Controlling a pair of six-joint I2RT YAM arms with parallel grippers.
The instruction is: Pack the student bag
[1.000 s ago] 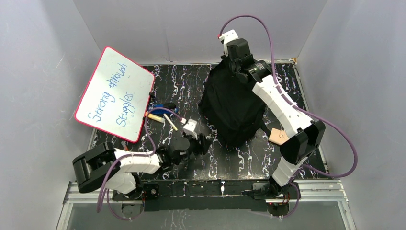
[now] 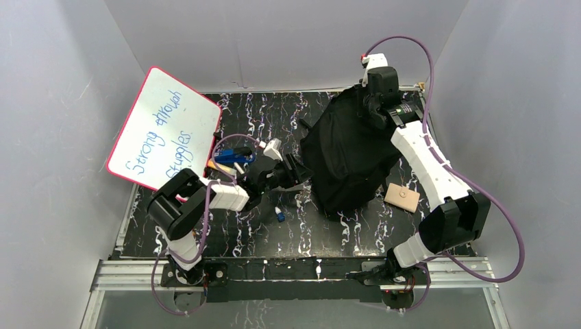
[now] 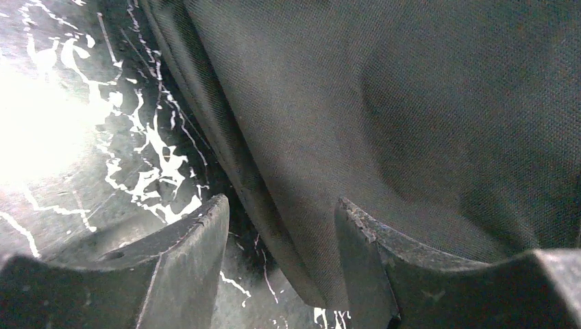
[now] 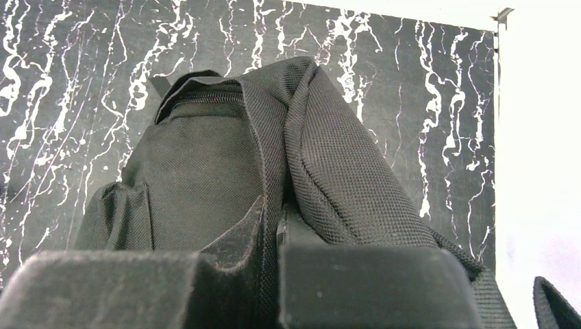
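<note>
A black fabric bag (image 2: 342, 151) slants across the right of the table in the top view. Its upper end is pinched by my right gripper, which is shut on a fold beside a zip (image 4: 209, 98). My left gripper is open at the bag's left side. In the left wrist view, the bag cloth (image 3: 425, 137) fills most of the picture behind the fingers, its edge running down between them; whether they touch it I cannot tell. A small blue-and-white bottle (image 2: 279, 214) lies on the table below the left gripper.
A whiteboard (image 2: 164, 130) with handwriting leans at the left. Beside it lie a blue item (image 2: 229, 157) and a yellow item (image 2: 223, 168), partly behind the left arm. A tan wallet-like item (image 2: 402, 197) lies right of the bag. The front middle of the table is clear.
My right gripper has moved right and slightly toward the front, drawing the bag's upper end along. My left gripper, still open, has moved away from the front edge, up to the bag's side.
</note>
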